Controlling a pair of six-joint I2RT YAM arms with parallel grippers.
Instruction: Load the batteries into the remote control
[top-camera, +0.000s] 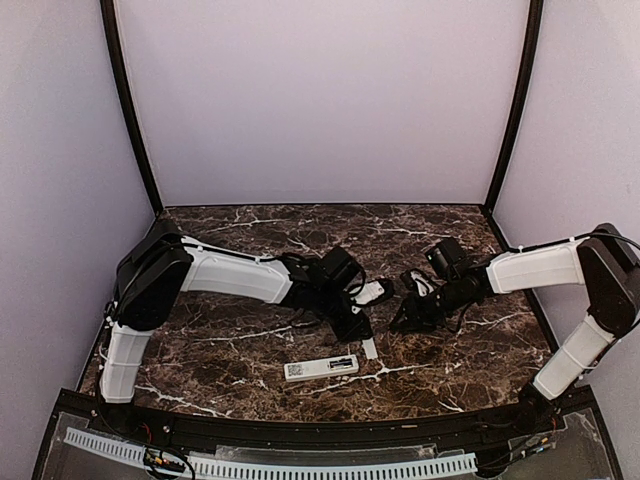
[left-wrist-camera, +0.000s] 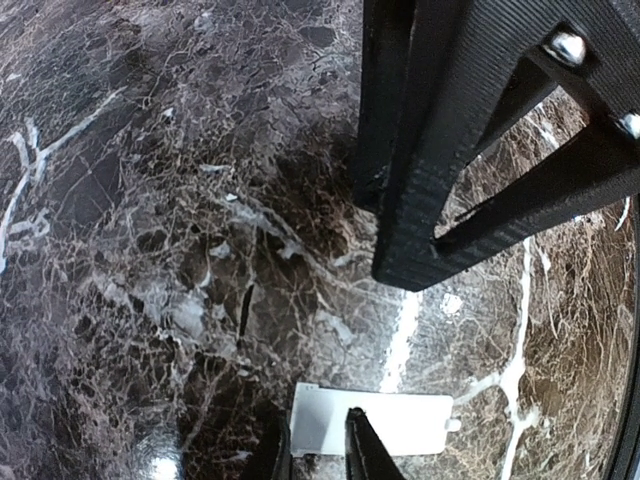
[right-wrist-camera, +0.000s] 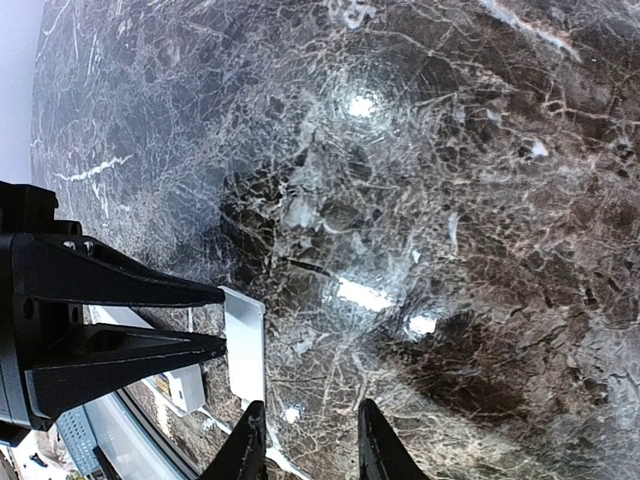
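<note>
A white remote control (top-camera: 310, 370) lies near the table front, a battery visible in its right end; in the right wrist view it (right-wrist-camera: 184, 388) is partly hidden. Right of it lies a small white cover (top-camera: 369, 349), flat on the marble, also in the left wrist view (left-wrist-camera: 380, 420) and right wrist view (right-wrist-camera: 245, 347). My left gripper (top-camera: 356, 332) is at the cover's far end, its fingertips (left-wrist-camera: 355, 445) over it; its fingers are apart, holding nothing I can see. My right gripper (top-camera: 402, 322) hangs right of the cover, its fingers (right-wrist-camera: 370, 440) apart with nothing seen between them.
The marble table (top-camera: 230, 225) is clear at the back and right. White walls enclose the back and sides; a dark rail runs along the front edge.
</note>
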